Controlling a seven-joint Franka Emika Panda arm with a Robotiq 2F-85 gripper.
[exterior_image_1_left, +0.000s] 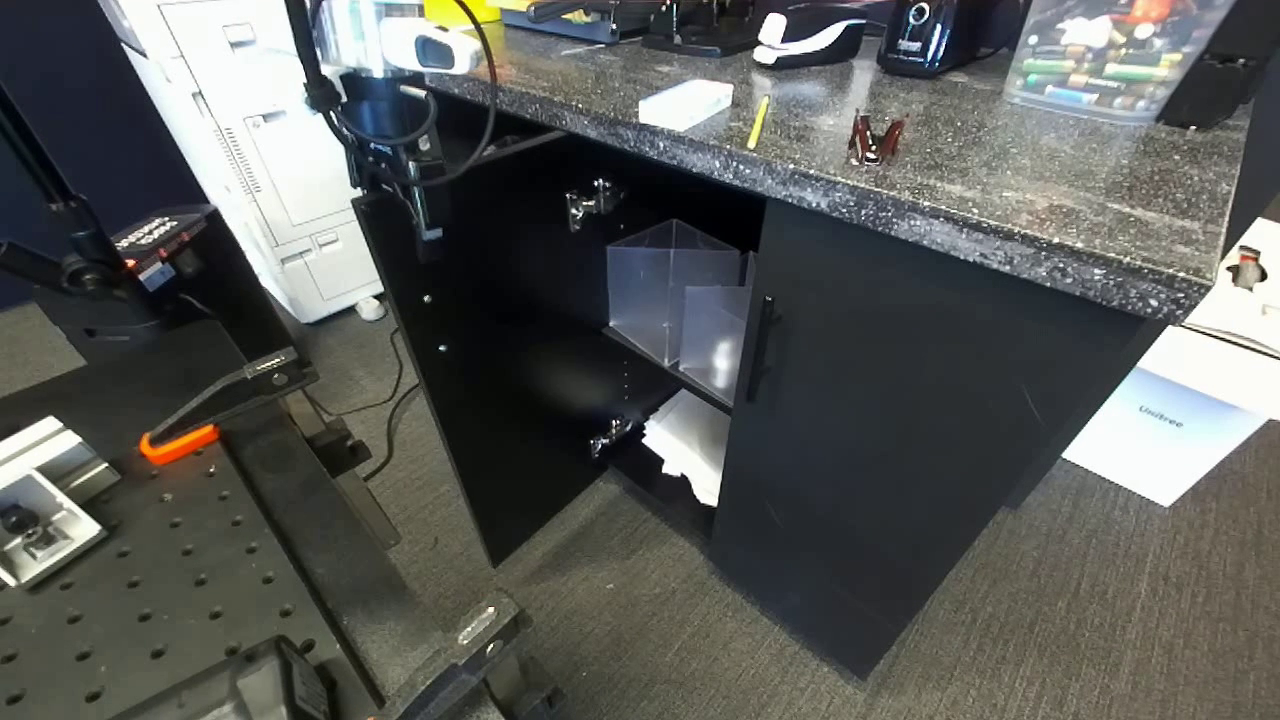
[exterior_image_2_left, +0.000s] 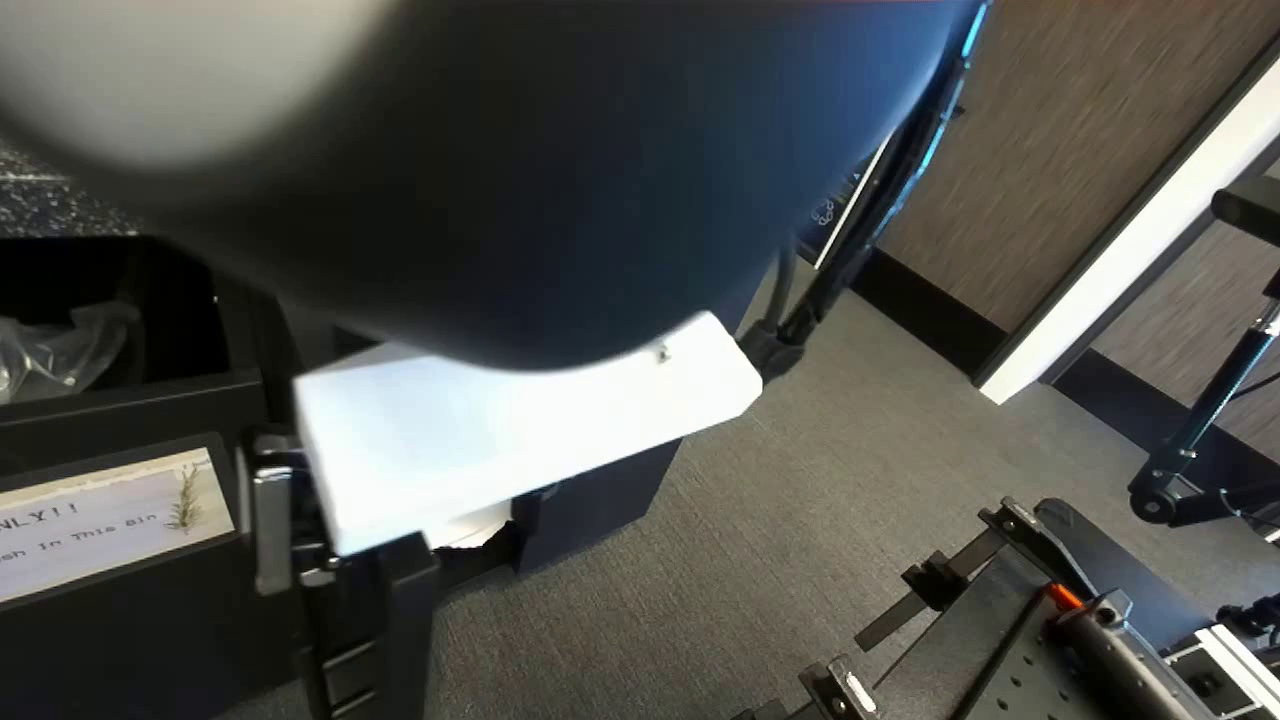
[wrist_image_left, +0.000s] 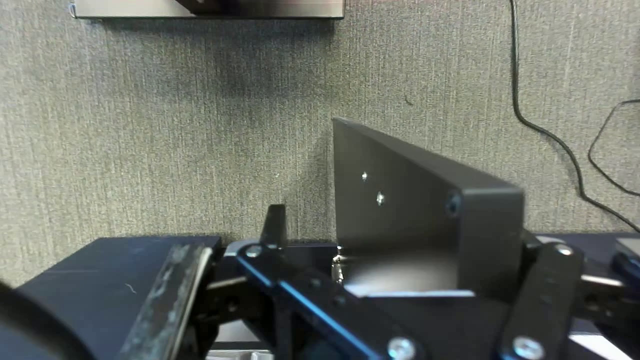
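The black cabinet door stands swung open on its hinges, showing its inner face. My gripper is at the door's upper free corner, one finger in front of the inner face and the rest behind the door. In the wrist view, the door rises between the spread fingers. The left finger stands apart from the inner face, with a gap between. The other fingertip is hidden behind the door, so contact there cannot be told. A white camera housing covers much of the gripper in the second exterior view.
Clear holders and white paper lie in the cabinet. The granite countertop overhangs it. A black perforated table stands opposite, with carpet between. A white printer is behind the door.
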